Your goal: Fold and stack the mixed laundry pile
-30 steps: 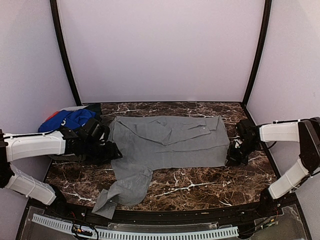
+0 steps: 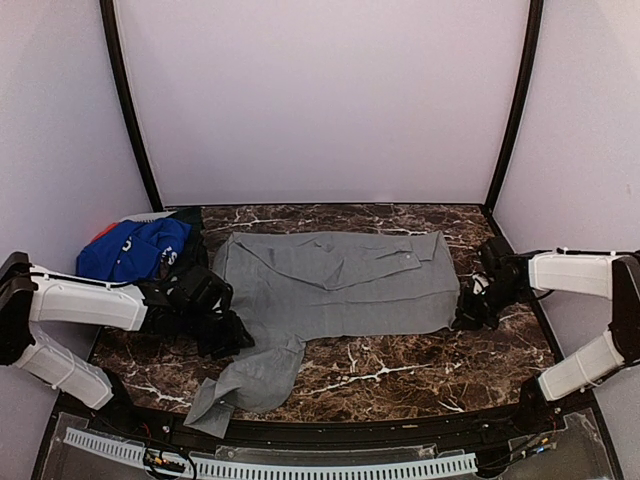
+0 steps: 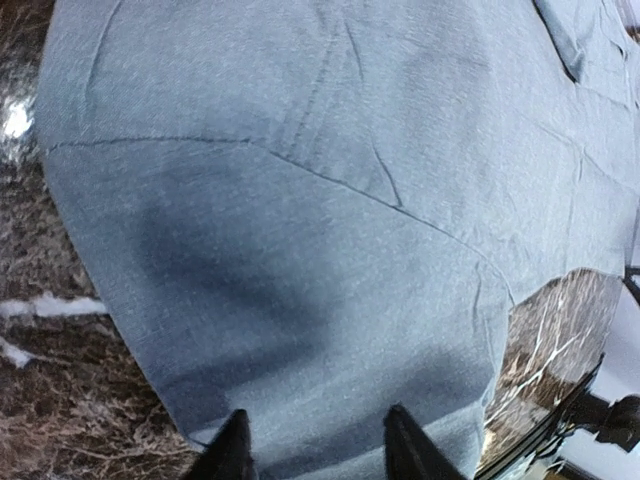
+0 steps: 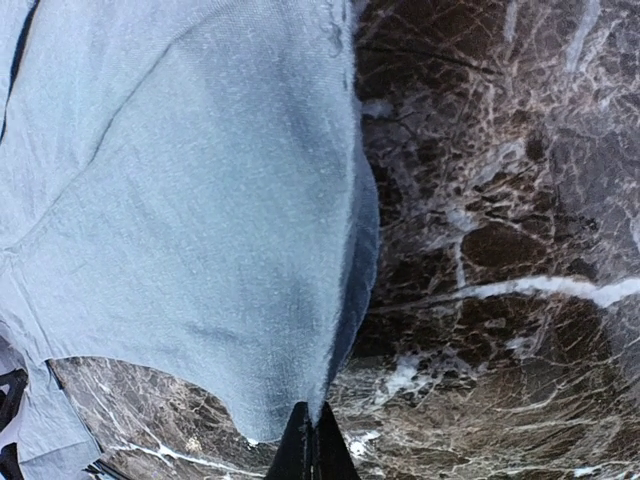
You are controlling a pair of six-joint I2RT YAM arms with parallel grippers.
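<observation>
A grey long-sleeved garment [image 2: 340, 290] lies spread on the dark marble table, one sleeve [image 2: 255, 380] reaching toward the front left. My left gripper [image 2: 232, 345] hovers over that sleeve's upper part; in the left wrist view its fingertips [image 3: 230, 445] stand apart above the cloth [image 3: 280, 260]. My right gripper [image 2: 462, 318] is at the garment's right lower corner; in the right wrist view its tips [image 4: 312, 420] are shut at the cloth's edge [image 4: 250, 250], though whether cloth is between them is hard to tell.
A pile of laundry with a blue item [image 2: 140, 245] sits at the back left. The marble table [image 2: 380, 380] is bare in front of the garment and along its right side. Walls enclose the sides and back.
My left gripper has moved forward, toward the front of the table, and slightly right over the sleeve. The right arm has shifted slightly forward; the garment looks unchanged.
</observation>
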